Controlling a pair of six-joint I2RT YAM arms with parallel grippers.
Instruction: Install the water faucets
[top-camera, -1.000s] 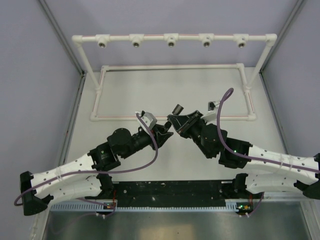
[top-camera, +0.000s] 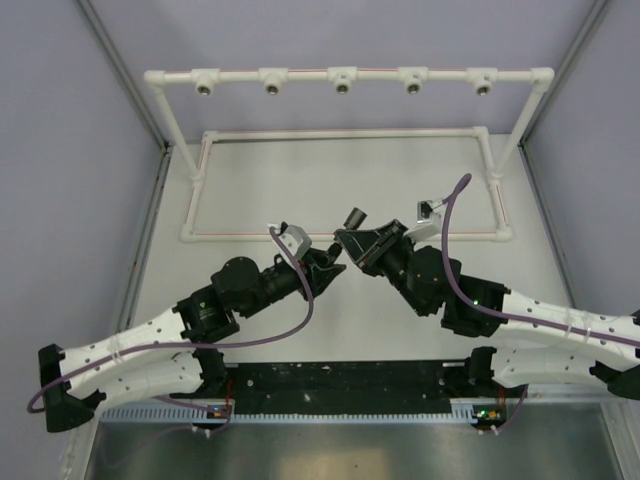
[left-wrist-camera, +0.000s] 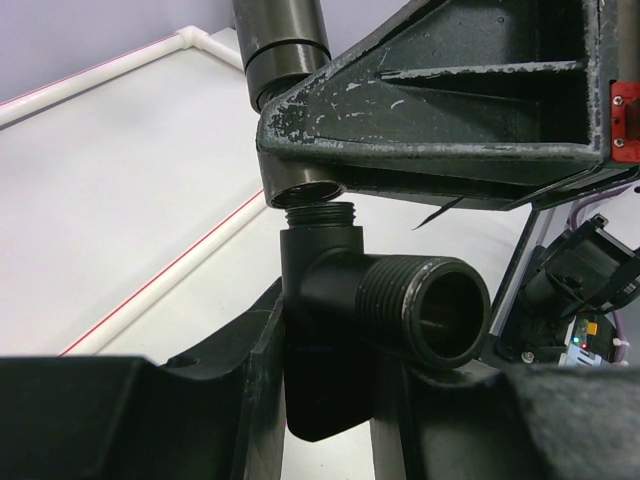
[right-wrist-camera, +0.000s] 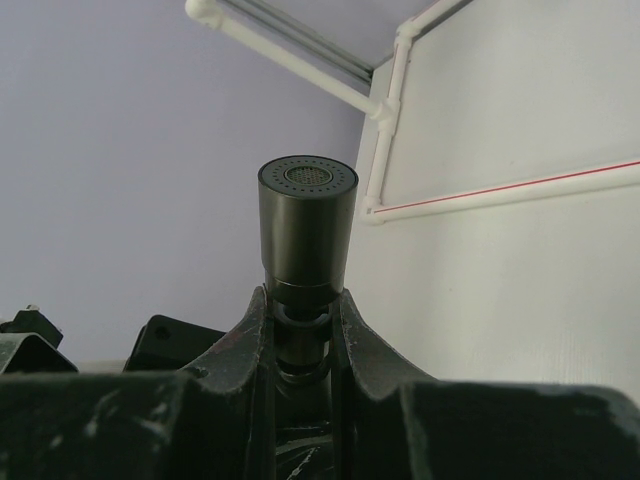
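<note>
My left gripper is shut on a black faucet body (left-wrist-camera: 322, 265), which has a threaded upper end and a threaded side outlet facing the left wrist camera. Just above the upper thread sits the open lower end of a dark spout (left-wrist-camera: 285, 40), slightly tilted, and some thread still shows below its rim. In the right wrist view the fingers of my right gripper close round the narrow neck of this spout (right-wrist-camera: 308, 230), its perforated tip facing up. From the top, both grippers meet near the middle of the workspace, with the spout (top-camera: 355, 218) pointing up and right.
A white pipe rail (top-camera: 308, 76) with several open sockets runs across the back, well clear of both arms. The lower pipe frame (top-camera: 215, 238) lies on the white board (top-camera: 350, 185). A dark strip (top-camera: 330, 390) is at the front.
The spout stayed about where it was.
</note>
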